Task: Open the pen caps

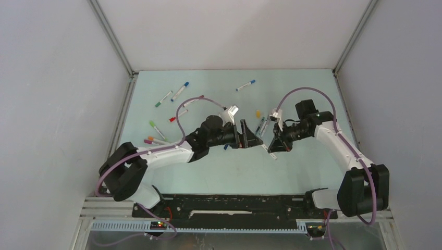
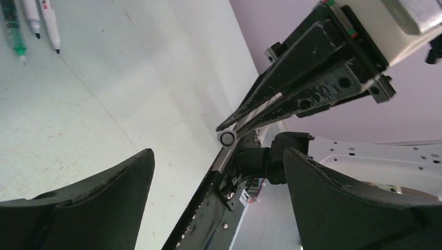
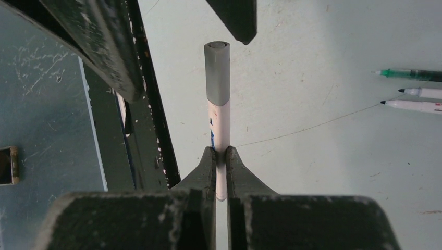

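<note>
My right gripper is shut on a white marker (image 3: 219, 125) with a grey end, held upright in the right wrist view. That end sits between the spread fingers of my left gripper (image 1: 247, 136), which stands open around it, apparently not gripping. In the left wrist view the marker's end (image 2: 226, 138) shows just beyond the open fingers. Uncapped pens lie on the table nearby: a green one (image 3: 409, 74) and two white ones (image 3: 412, 104).
More markers (image 1: 179, 91) are scattered over the left and back of the table (image 1: 234, 172), with an orange piece (image 1: 258, 113) near the middle. The front middle is clear.
</note>
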